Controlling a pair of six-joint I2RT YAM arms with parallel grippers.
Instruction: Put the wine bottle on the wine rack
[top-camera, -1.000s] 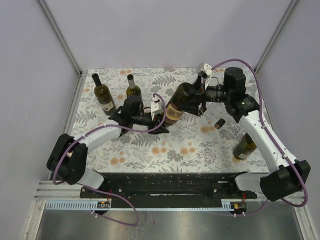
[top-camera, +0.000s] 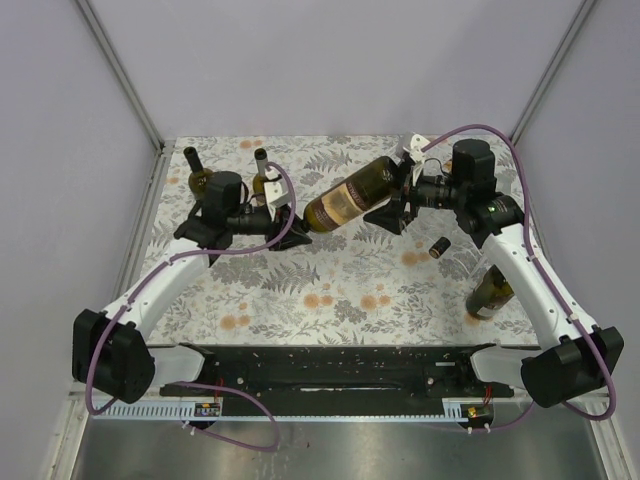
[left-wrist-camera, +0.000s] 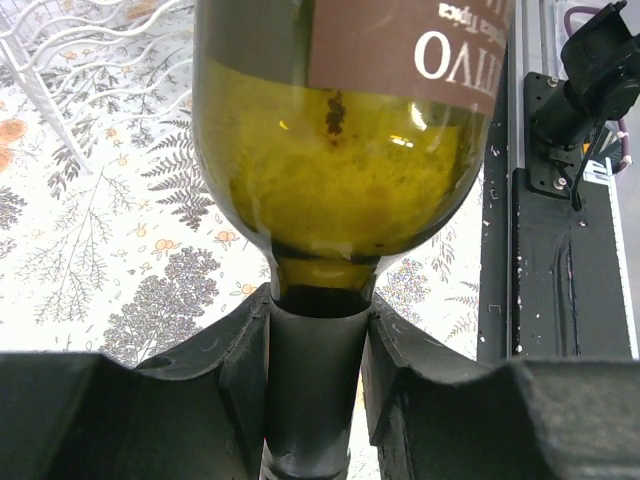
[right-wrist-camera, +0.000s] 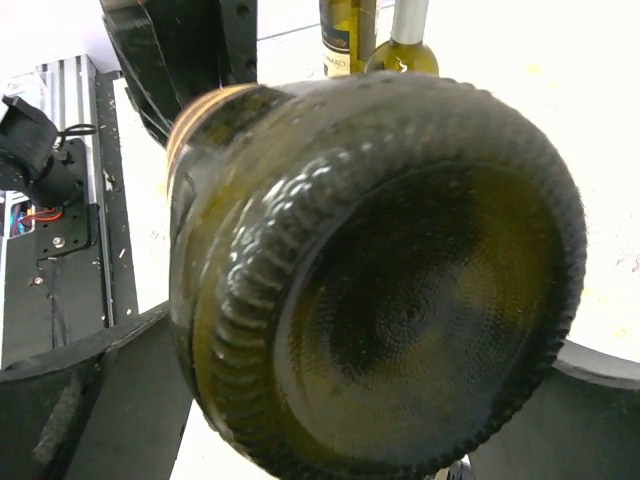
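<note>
A large dark wine bottle (top-camera: 350, 195) with a brown label is held in the air, lying slanted between both grippers. My left gripper (top-camera: 295, 225) is around its neck; in the left wrist view the fingers touch the capsule (left-wrist-camera: 316, 390) on either side. My right gripper (top-camera: 395, 200) is at the base end; the bottle's base (right-wrist-camera: 410, 310) fills much of the right wrist view between the spread fingers. In the left wrist view, white wire of the rack (left-wrist-camera: 50, 90) shows at the top left; from above it is mostly hidden under the right arm.
Two upright bottles (top-camera: 200, 180) (top-camera: 260, 170) stand at the back left, another (top-camera: 490, 292) at the front right. A small dark cork-like cylinder (top-camera: 439, 247) lies right of centre. The front middle of the patterned surface (top-camera: 330, 300) is clear.
My left gripper has moved left, and more of the bottle and its label shows from above. The right arm has shifted slightly right and down in the top view.
</note>
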